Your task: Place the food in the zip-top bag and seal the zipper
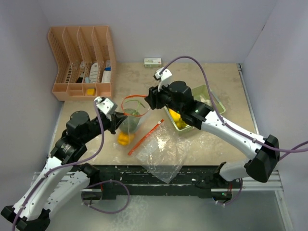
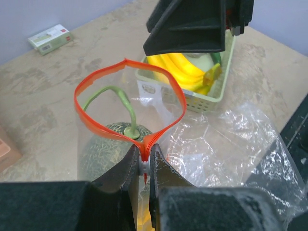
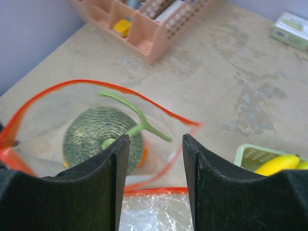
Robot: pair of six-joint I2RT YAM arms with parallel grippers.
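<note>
A clear zip bag with an orange-red zipper rim hangs with its mouth wide. Inside are a round green speckled squash with a curved stem and, lower down, a yellow-orange piece. My left gripper is shut on the near side of the zipper rim. On the rim's far-right side stands my right gripper, its fingers parted. In the right wrist view, part of the rim shows in the gap between them; whether it lies inside the fingers or beyond the tips I cannot tell.
A second, flat empty zip bag lies on the table in front. Behind the right arm sits a green basket with bananas. A pink divided organizer stands back left, a small box at the back.
</note>
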